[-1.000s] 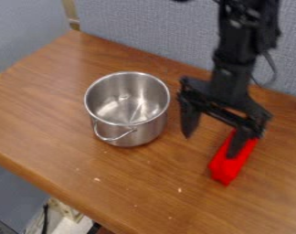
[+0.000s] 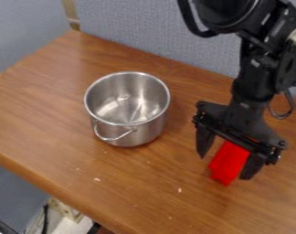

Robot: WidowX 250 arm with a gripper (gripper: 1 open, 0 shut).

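My black gripper [image 2: 238, 144] is low over the right side of the wooden table, open around a red block [image 2: 231, 163], with its fingers on either side of the block's upper part. The block's top is partly hidden by the gripper. A steel pot [image 2: 126, 109] with a wire handle stands to the left, apart from the gripper.
The wooden table [image 2: 65, 91] is otherwise clear on the left and at the front. A grey padded wall [image 2: 138, 27] runs along the back. Cables and part of a frame show below the table's left front edge.
Over the last second my gripper has come right and down from beside the pot to over the red block. The block and pot look unmoved.
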